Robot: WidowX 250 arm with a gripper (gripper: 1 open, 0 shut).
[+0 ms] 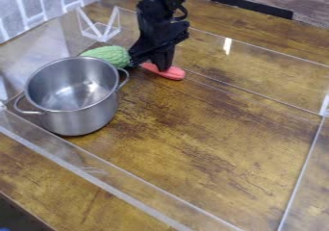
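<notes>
The black gripper (156, 54) points down from the top of the view, its tip low over the near end of a red-pink object (164, 72) on the wooden table. Its fingers look close together; whether anything is between them is hard to tell. A green, ridged vegetable-like object (106, 55) lies just to the left, behind a steel pot (72, 93) with two handles.
Clear panels and thin seams edge the wooden table (218, 148). The right and front middle of the table are bare. A white frame stands at the back left.
</notes>
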